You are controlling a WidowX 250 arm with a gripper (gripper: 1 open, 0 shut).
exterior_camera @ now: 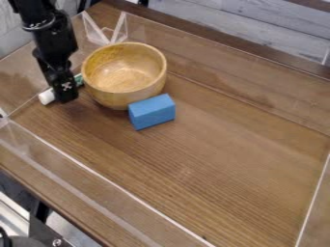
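My gripper (62, 89) hangs from the black arm at the upper left, open, its black fingers pointing down over a small white-and-green object (48, 96) beside the yellow bowl. The green part is partly hidden by the fingers. The yellow bowl (135, 87) sits upper centre, and a blue block (152, 112) lies just below it, to the right.
The wooden table (213, 164) is clear across the right and lower parts. Its left edge runs along the left side, with cables below. A white forked object (106, 32) lies behind the bowl.
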